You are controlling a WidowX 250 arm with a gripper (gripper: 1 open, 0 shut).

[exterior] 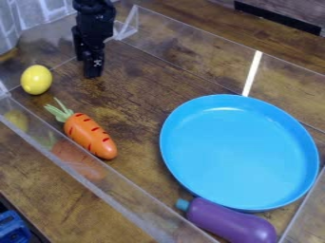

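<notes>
My black gripper (93, 61) reaches down at the upper left, low over the wooden floor of a clear-walled enclosure, and stands open. It is small and dark, so whether it touches the floor cannot be told. A yellow lemon (36, 80) lies left of and below it in the view. An orange toy carrot (89, 133) with a green top lies below the lemon, toward the front left. A light blue round plate (238, 152) fills much of the right side. A purple toy eggplant (233, 221) lies at the bottom right, beside the plate.
Clear plastic walls (89, 190) bound the area. The middle and upper right of the wooden floor (172, 76) are clear. A blue object (10, 228) sits outside the wall at the bottom left, and a white strip (252, 74) is at the upper right.
</notes>
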